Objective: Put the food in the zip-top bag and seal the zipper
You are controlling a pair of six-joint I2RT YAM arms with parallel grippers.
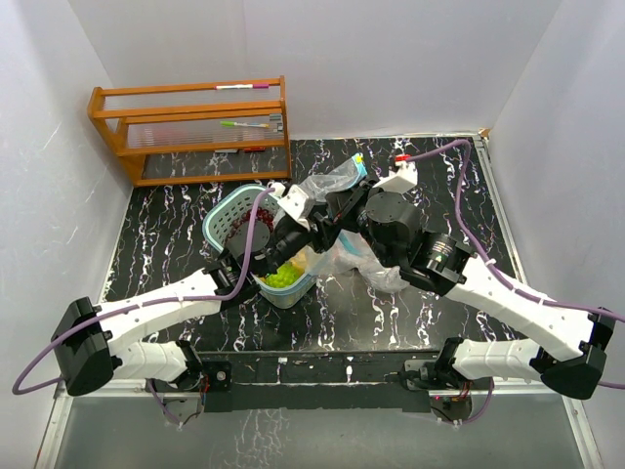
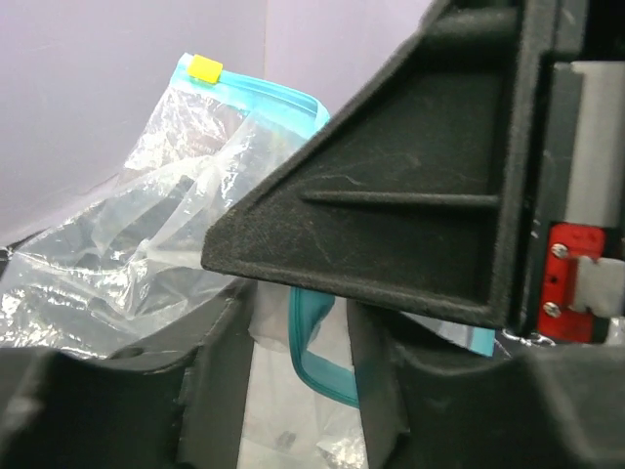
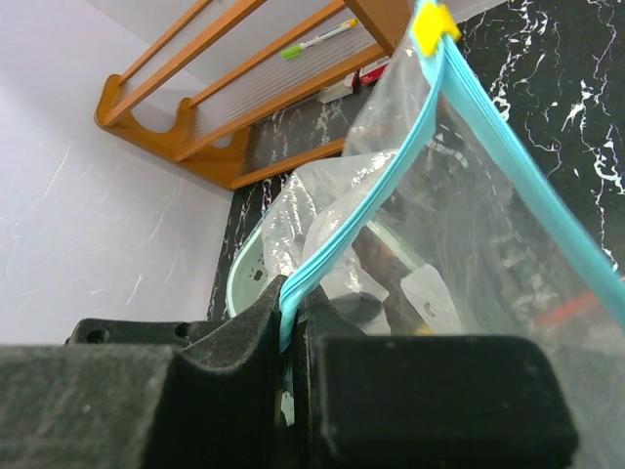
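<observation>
The clear zip top bag [image 1: 335,179] has a light blue zipper rim and a yellow slider [image 2: 205,68]. My right gripper is shut on the blue rim [image 3: 356,220], which runs up from its fingers. In the left wrist view, a lower loop of the rim [image 2: 327,376] sits between the parted fingers of my left gripper. The right gripper's dark finger [image 2: 391,195] stands just above. Food fills the pale basket [image 1: 217,223]: green grapes [image 1: 283,276] at the front, dark red fruit [image 1: 262,217] behind, partly covered by the left arm.
A wooden rack [image 1: 186,137] stands at the back left with markers on it. Both grippers meet closely over the basket's right side. Dark marbled tabletop [image 1: 469,234] is free at the right and in front.
</observation>
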